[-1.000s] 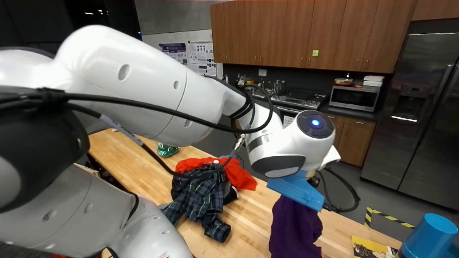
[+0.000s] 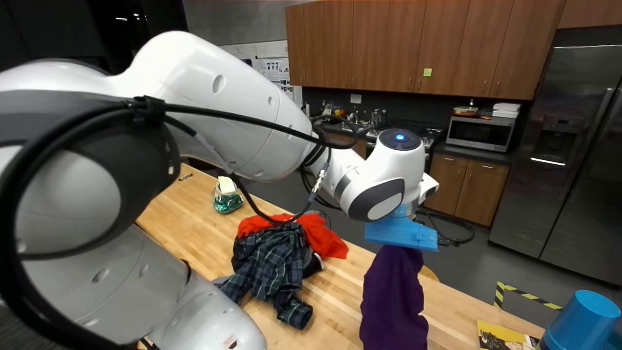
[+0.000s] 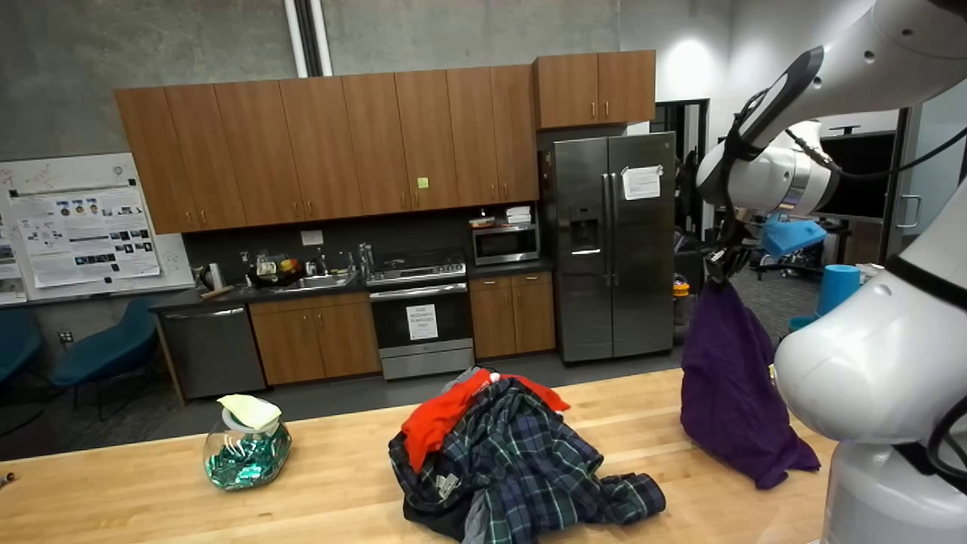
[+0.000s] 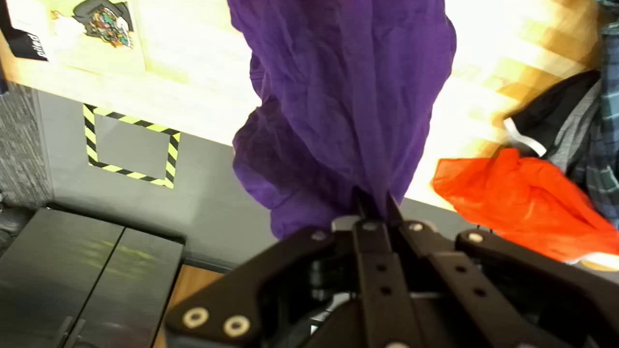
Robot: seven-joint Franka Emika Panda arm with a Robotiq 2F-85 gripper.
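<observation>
A purple cloth [image 3: 732, 390] hangs from my gripper [image 3: 718, 270], gathered at its top and spreading downward, its lower end against the wooden table in the second exterior view. The wrist view shows the gripper with its fingers closed on a pinch of the purple cloth [image 4: 348, 104]. In the first exterior view the cloth [image 2: 393, 297] drops below the blue piece on the wrist, and the fingertips are hidden there. To the left lies a heap with a dark plaid shirt [image 2: 271, 262] and a red garment [image 2: 323, 233].
A glass bowl of green shiny stuff [image 3: 246, 453] stands on the table's left. A yellow booklet [image 2: 504, 337] and a blue cup [image 2: 584, 321] are at the right in the first exterior view. Bare wood [image 3: 344, 453] separates bowl and heap.
My gripper has risen with the purple cloth, which now hangs longer and narrower. The arm has shifted slightly left in the first exterior view. The clothes heap looks unmoved.
</observation>
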